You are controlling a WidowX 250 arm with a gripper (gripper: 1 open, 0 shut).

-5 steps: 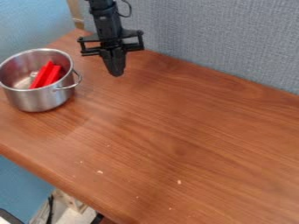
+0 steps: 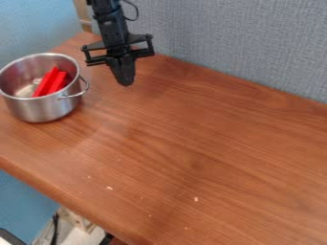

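My black gripper [image 2: 122,69] hangs at the top left, above the back of the wooden table, just right of and behind a steel pot [image 2: 44,107]. Whether its fingers are open or shut is too small and dark to tell. Inside the pot lie red elongated objects [image 2: 53,80], leaning toward its back right.
The wooden table [image 2: 205,163] is clear across its middle and right, apart from small pale specks. A grey padded wall [image 2: 243,48] runs along the back, and a blue surface shows at the left.
My gripper has shifted very slightly to the left. The pot and red objects have not moved.
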